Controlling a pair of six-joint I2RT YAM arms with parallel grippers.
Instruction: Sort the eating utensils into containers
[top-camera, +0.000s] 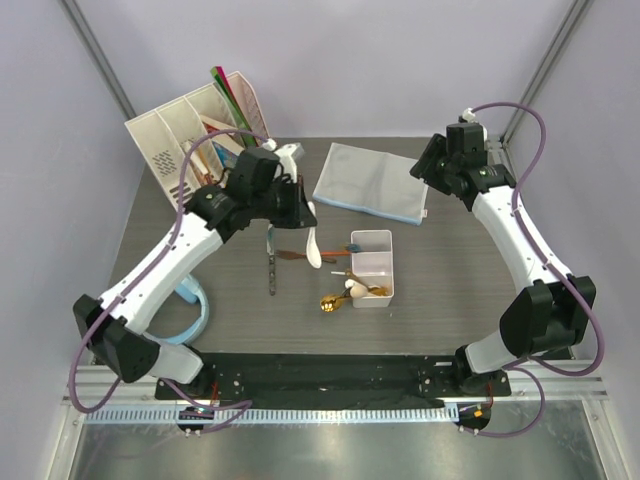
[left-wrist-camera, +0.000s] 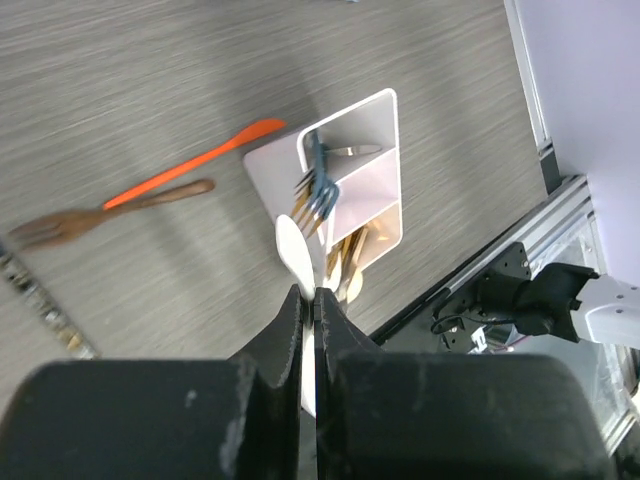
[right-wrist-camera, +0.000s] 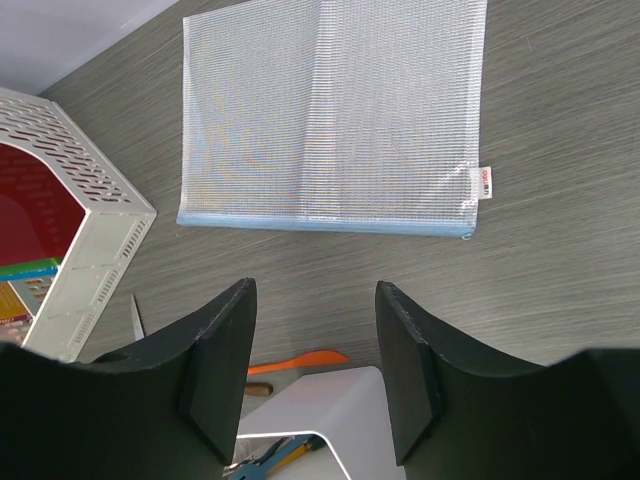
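My left gripper (top-camera: 300, 203) is raised left of the white divided container (top-camera: 372, 245), shut on a white spoon (left-wrist-camera: 295, 250), which hangs between its fingers. In the left wrist view the container (left-wrist-camera: 372, 205) holds forks and spoons; an orange utensil (left-wrist-camera: 175, 172), a wooden fork (left-wrist-camera: 70, 225) and a patterned handle (left-wrist-camera: 45, 310) lie beside it. Gold utensils (top-camera: 330, 302) are at the container's near left. My right gripper (top-camera: 430, 160) hangs at the right, open, with nothing between its fingers.
A white book organizer (top-camera: 165, 150) stands at the back left, a mesh pouch (top-camera: 370, 175) at the back. A pale blue looped object (top-camera: 195, 320) lies front left. The table right of the container is clear.
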